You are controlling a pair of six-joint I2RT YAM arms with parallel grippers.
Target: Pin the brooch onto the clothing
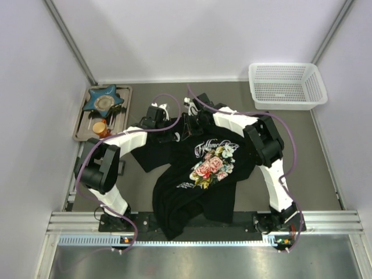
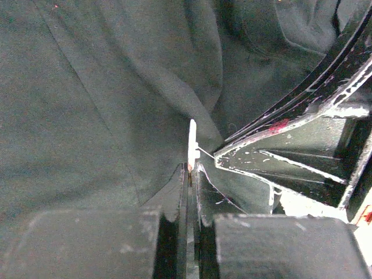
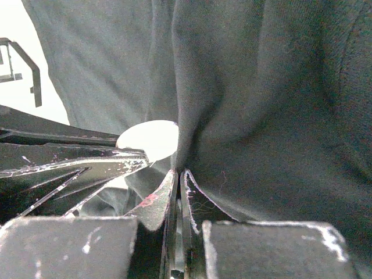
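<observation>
The black clothing [image 1: 192,206] with a floral print lies spread across the table. In the left wrist view, my left gripper is shut on a small white brooch [image 2: 192,142], seen edge-on at its fingertips, with a thin pin pointing toward my right gripper. In the right wrist view the brooch shows a white oval face [image 3: 148,139] beside the fingertips of my right gripper, which is shut over dark cloth; whether cloth is between its fingers I cannot tell. The two grippers meet near the clothing's upper part.
A metal tray [image 1: 81,131] with a blue star dish and orange item stands at the left. A white basket [image 1: 288,87] sits at the back right. Bare table shows on the right.
</observation>
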